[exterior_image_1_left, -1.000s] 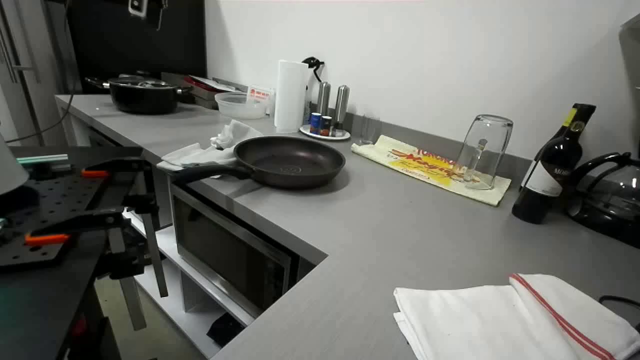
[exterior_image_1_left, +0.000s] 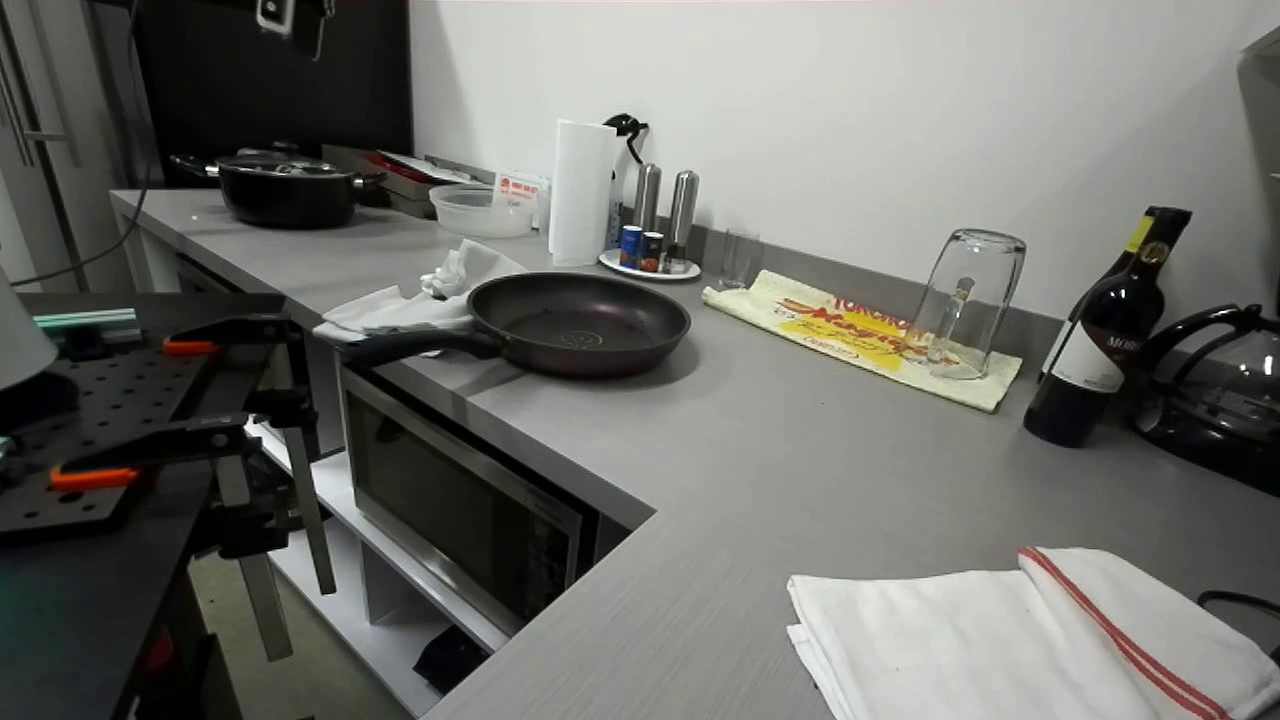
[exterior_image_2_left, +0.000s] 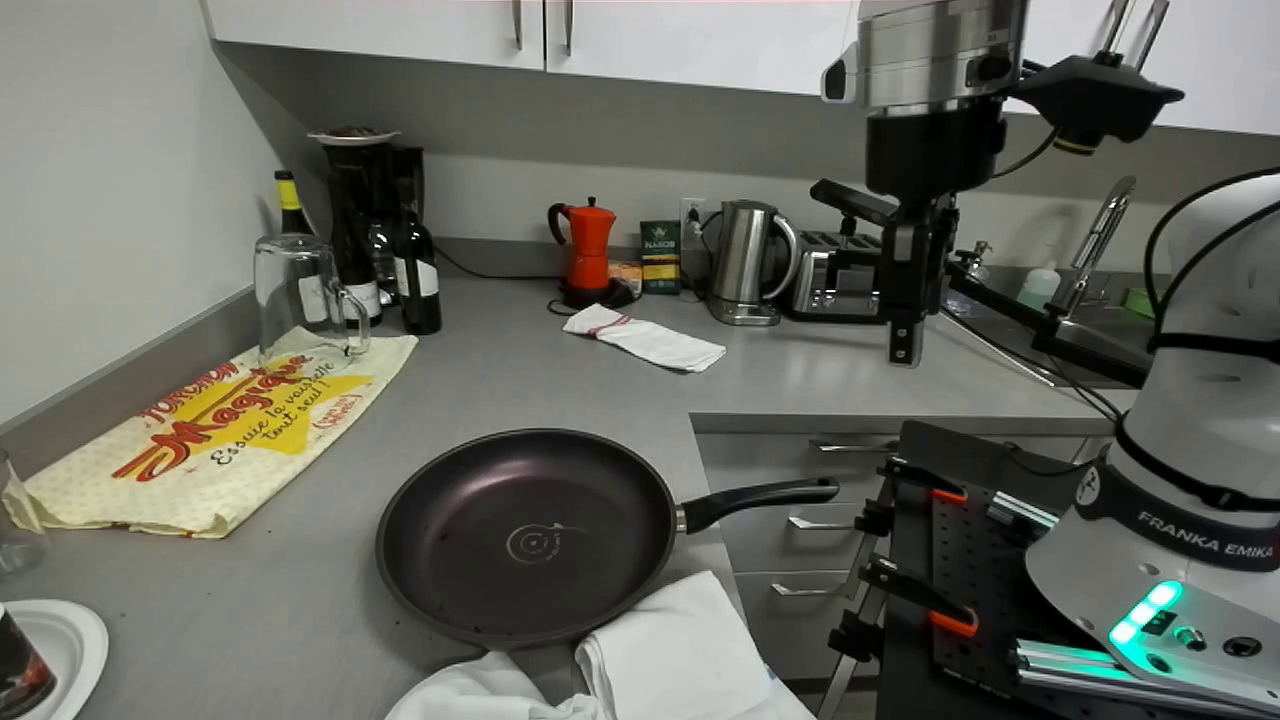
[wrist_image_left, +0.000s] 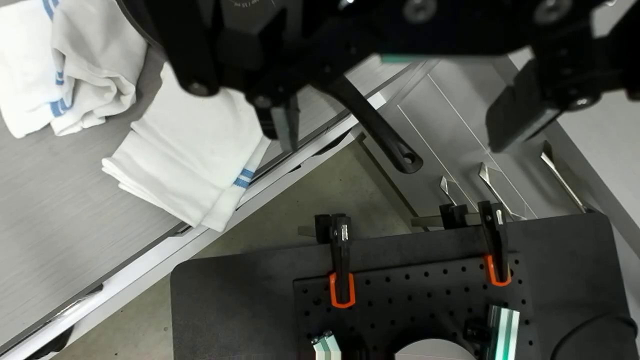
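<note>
My gripper is open in the wrist view, its two fingers wide apart with only empty air between them. In exterior view 2 the gripper (exterior_image_2_left: 906, 342) hangs in the air to the right of the pan, pointing down and seen edge-on. A dark frying pan (exterior_image_2_left: 528, 528) rests on the grey counter. Its black handle (wrist_image_left: 378, 126) reaches out past the counter edge, seen below the fingers and between them. White cloths (exterior_image_2_left: 684, 648) lie beside the pan, near the edge.
A yellow printed towel (exterior_image_1_left: 828, 324) bears an upturned glass jug (exterior_image_1_left: 972, 300). Wine bottles (exterior_image_2_left: 417, 276), a red moka pot (exterior_image_2_left: 588, 246), a kettle (exterior_image_2_left: 744, 264) and a toaster (exterior_image_2_left: 840, 276) stand at the back. Another white towel (exterior_image_2_left: 648, 338) lies flat. Clamps (wrist_image_left: 342, 258) hold my base plate.
</note>
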